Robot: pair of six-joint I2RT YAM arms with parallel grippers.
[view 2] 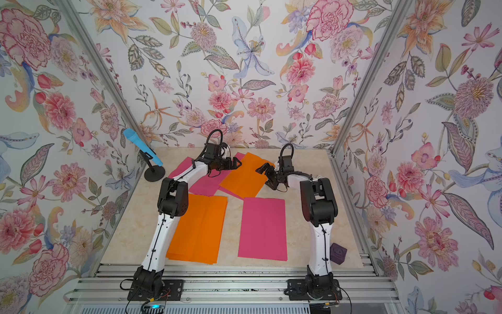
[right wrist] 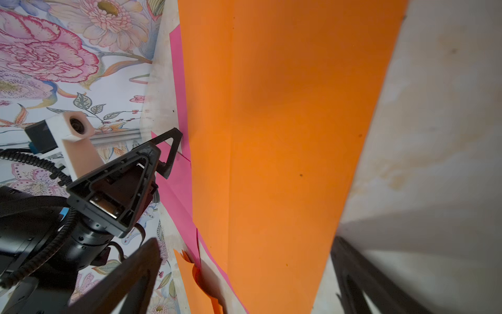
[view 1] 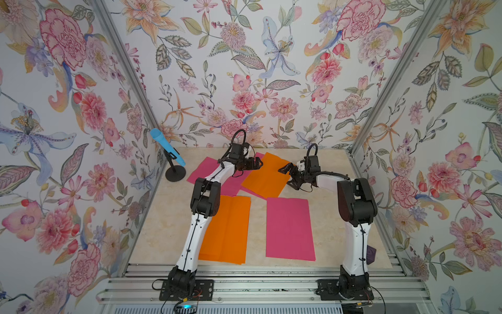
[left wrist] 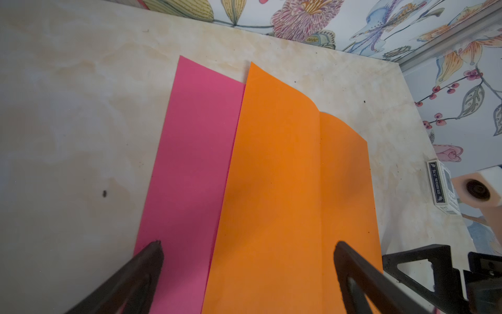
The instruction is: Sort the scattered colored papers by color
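Note:
An orange paper [view 1: 269, 177] with a fold line lies at the back middle, partly over pink paper [left wrist: 190, 141]. Over its left part, my left gripper [view 1: 258, 163] stands open, the sheet visible between its blurred fingers. At the opposite side, my right gripper [view 1: 288, 176] is also open, its fingers [right wrist: 350, 267] to either side of the orange sheet's right part. More pink paper [view 1: 204, 171] lies at the back left beneath the left arm. Near the front are an orange stack [view 1: 230, 230] on the left and a pink stack [view 1: 289, 228] on the right.
A blue-topped lamp-like object [view 1: 167, 146] on a black base [view 1: 175, 173] stands back left. A dark purple block [view 2: 337, 253] sits front right. Bare table [view 1: 256, 230] separates the two front stacks, and more shows on the right.

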